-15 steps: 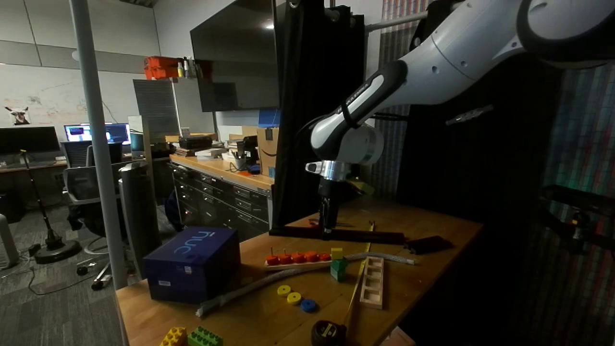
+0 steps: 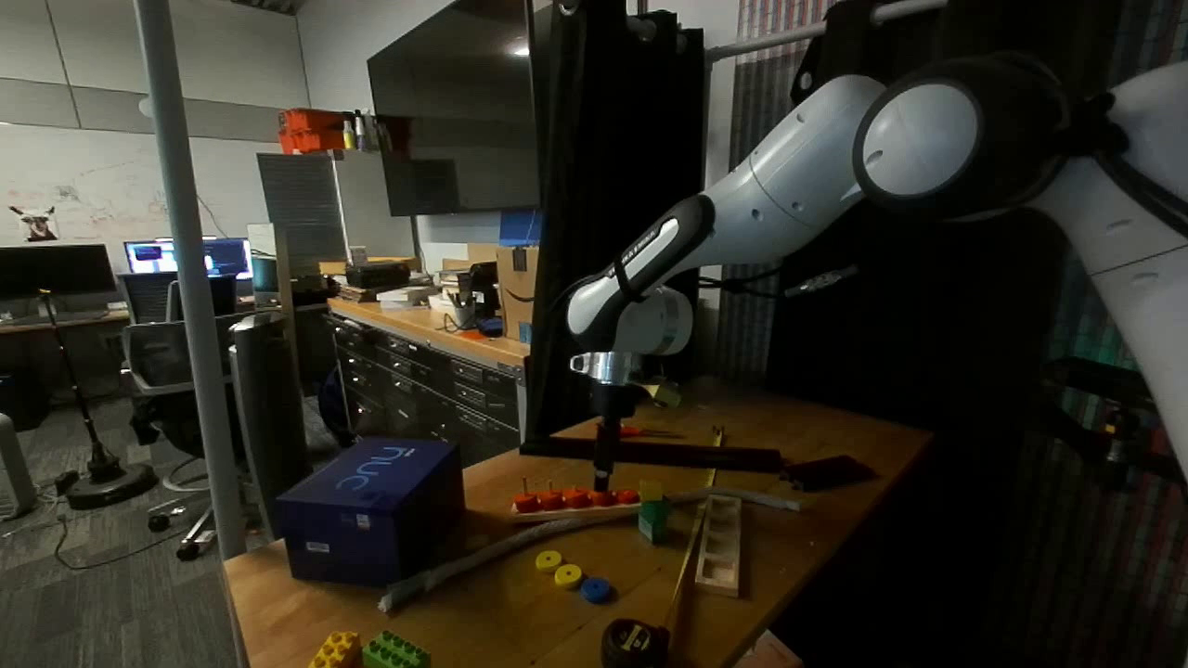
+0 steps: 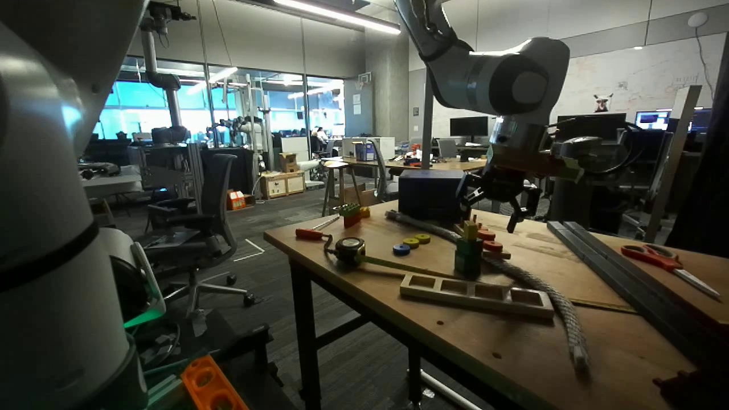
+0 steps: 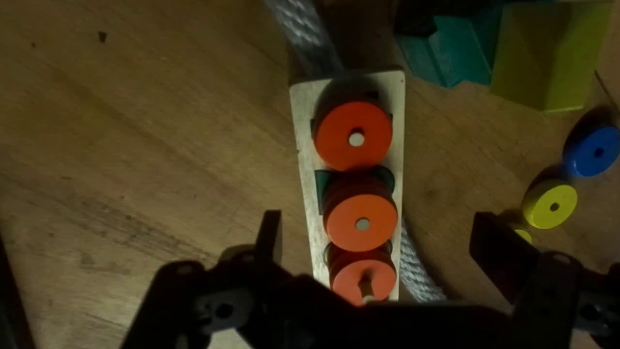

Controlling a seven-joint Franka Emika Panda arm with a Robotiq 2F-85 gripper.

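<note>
My gripper is open, its two fingers wide apart on either side of a wooden peg board (image 4: 305, 151), with nothing gripped. Red and orange rings (image 4: 354, 136) sit on the board's pegs; the near end of the board is hidden behind the gripper body. In the first exterior view the gripper (image 2: 602, 485) points straight down at the row of red rings (image 2: 550, 500). Off the board lie two yellow rings (image 2: 568, 577) and a blue ring (image 2: 597, 590), flat on the table. Green blocks (image 3: 468, 254) topped by a yellow block (image 3: 470, 229) stand close to the board.
A grey rope (image 2: 479, 560) runs across the table by the board. Also here are an empty wooden tray (image 3: 476, 295), a tape measure (image 3: 349, 250) with its tape drawn out, a blue box (image 2: 373, 507), scissors (image 3: 652, 257) and dark rails (image 3: 601, 266). Bare tabletop surrounds the loose rings.
In the first exterior view, the arm has come down and to the left, bringing the gripper from above the dark rail to the red rings. The table objects look unmoved.
</note>
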